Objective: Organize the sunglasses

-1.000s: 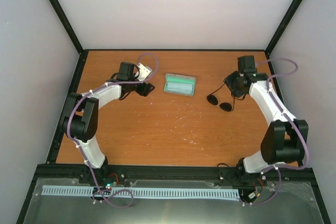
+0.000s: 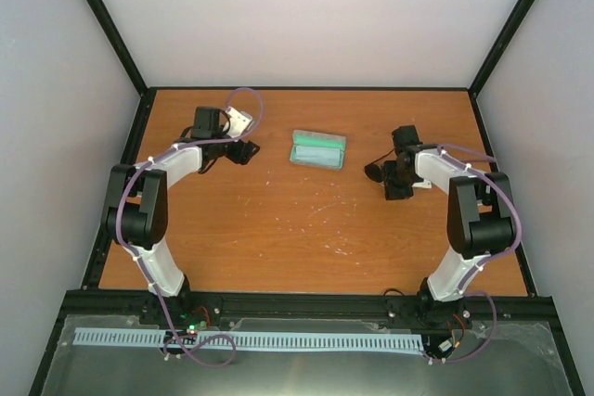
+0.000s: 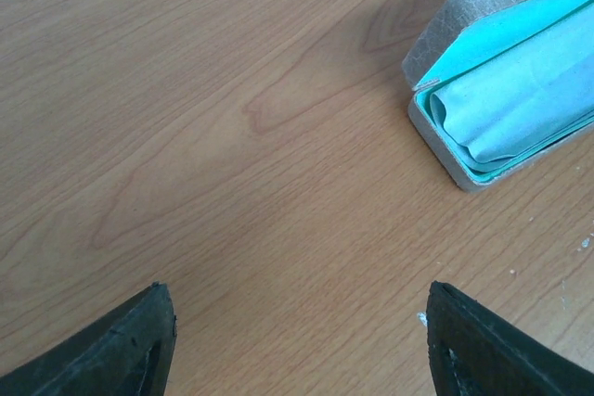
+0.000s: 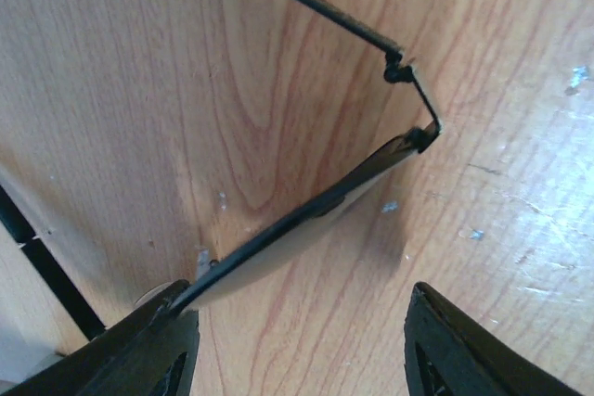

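Black sunglasses [image 2: 374, 172] lie with temples spread on the right part of the table, partly covered by my right gripper [image 2: 397, 187] in the top view. In the right wrist view a lens [image 4: 283, 243] is tilted near the left finger; my right gripper is part open over it, and I cannot tell if it touches. An open case [image 2: 317, 155] with a turquoise cloth [image 3: 510, 76] sits at the centre back. My left gripper [image 2: 249, 152] is open left of the case, nothing between its fingers.
The wooden table [image 2: 260, 229] is clear in front of the case and across the left and middle. Its back edge runs behind the case, with white walls around the table.
My right gripper has moved down and forward from above the back right to over the sunglasses. The left gripper has drawn slightly to the left.
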